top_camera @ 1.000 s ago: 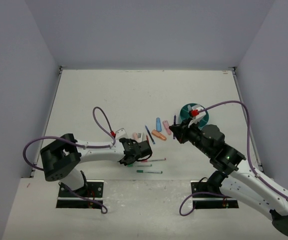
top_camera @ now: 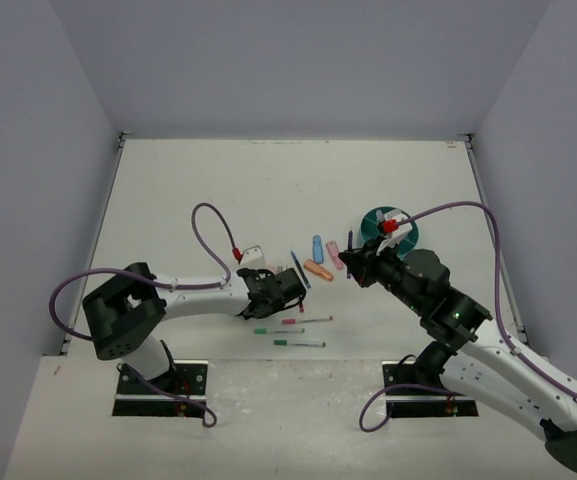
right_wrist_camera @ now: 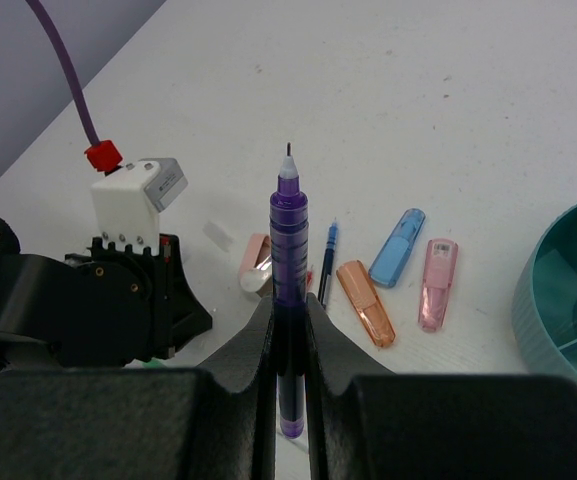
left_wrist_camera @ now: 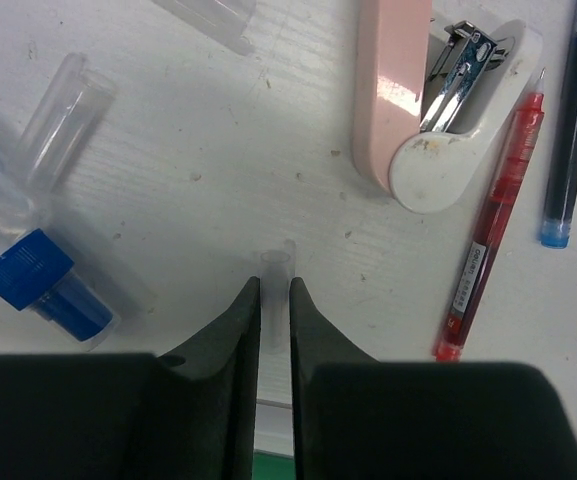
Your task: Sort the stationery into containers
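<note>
My right gripper is shut on a purple pen [right_wrist_camera: 289, 240], held upright with its tip up. In the left wrist view a small clear cap [left_wrist_camera: 276, 285] stands between the close-set fingertips of my left gripper, which looks shut on it. Ahead of it lies a pink and white stapler [left_wrist_camera: 393, 95], with a red pen [left_wrist_camera: 490, 225] and a blue pen [left_wrist_camera: 573, 125] to its right. A clear tube with a blue cap [left_wrist_camera: 26, 268] lies on the left. The round green container [right_wrist_camera: 558, 325] has dividers inside.
Orange [right_wrist_camera: 366, 303], blue [right_wrist_camera: 398, 247] and pink [right_wrist_camera: 435, 285] pieces lie between my grippers and the container. Near the front are green-capped pens [top_camera: 298, 344] and a red-capped one [top_camera: 308, 320]. The back of the table is clear.
My left arm's hand has moved slightly right and away from the front edge, now covering more of the stapler and red pen. The right arm has stayed still.
</note>
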